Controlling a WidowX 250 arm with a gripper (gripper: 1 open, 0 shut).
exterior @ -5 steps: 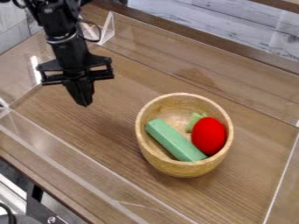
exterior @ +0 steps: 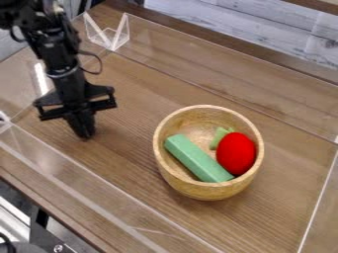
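Observation:
The black arm reaches down from the upper left, its gripper (exterior: 82, 123) low over the bare wood table at the left, shut with nothing visible between its fingers. To the right sits a wooden bowl (exterior: 179, 118) holding a green block (exterior: 196, 156), a red round object (exterior: 235, 152) and a small lighter green piece (exterior: 219, 136) partly behind the red one.
The wooden table (exterior: 199, 54) is clear behind the bowl and at the lower left. White wire-like pieces stand at the upper left behind the arm, and dark cables show at the lower left corner beyond the table's edge.
The arm has moved down and slightly left, bringing the gripper lower over the table. It is somewhat blurred now. The bowl and its contents have not moved.

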